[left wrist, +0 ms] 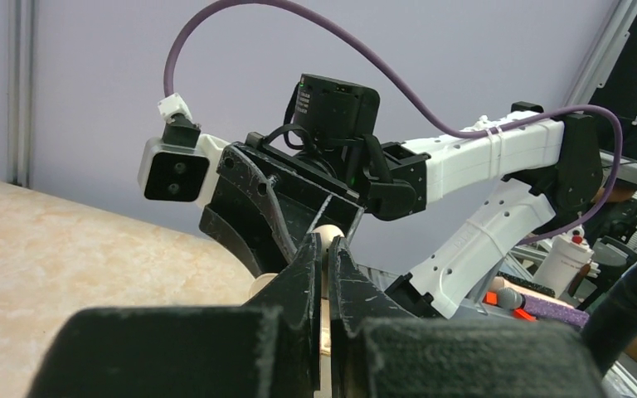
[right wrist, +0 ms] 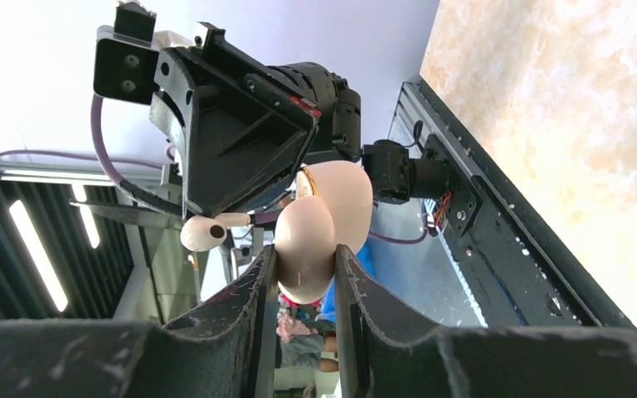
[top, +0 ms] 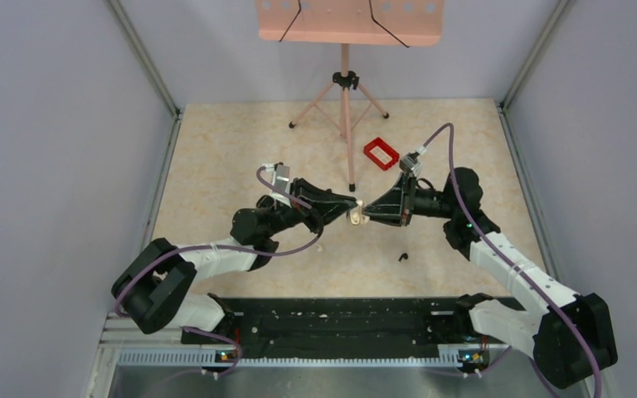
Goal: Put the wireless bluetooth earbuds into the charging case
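The charging case (right wrist: 306, 240), a cream rounded shell with its lid (right wrist: 350, 199) swung open, is pinched in my right gripper (top: 367, 211), which is shut on it. Its inside faces away from the right wrist view. My left gripper is shut, and a cream earbud (left wrist: 328, 233) shows at its fingertips. In the right wrist view that earbud (right wrist: 205, 233) has its round head and short stem at the end of the left gripper, apart from the case in the picture. From above, the two grippers nearly meet over the table; actual contact cannot be told.
A small pale piece (top: 320, 248) lies on the table, perhaps another earbud. A red tray (top: 381, 153) stands behind, near a pink stand (top: 346, 124). A small black object (top: 403, 257) lies at the front. Much tabletop is clear.
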